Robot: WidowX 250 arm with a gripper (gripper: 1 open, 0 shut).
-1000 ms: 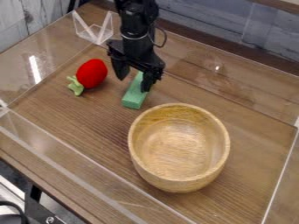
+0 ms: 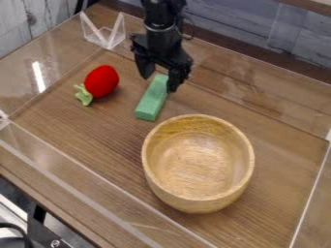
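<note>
My gripper (image 2: 161,66), dark and open, hangs at the upper middle, above the far end of a green block (image 2: 151,102) that lies on the wooden table. Nothing shows held between its fingers. Left of them lies a red object (image 2: 101,79) with a green part at its lower left. A large tan bowl (image 2: 196,165) sits at the lower middle right.
A clear container (image 2: 104,31) stands at the upper left. A dark object (image 2: 11,237) shows at the bottom left corner. The table (image 2: 272,87) is clear to the right and at the lower left.
My gripper has moved up the view, away from the viewer, and a little to the right. The objects on the table look unmoved.
</note>
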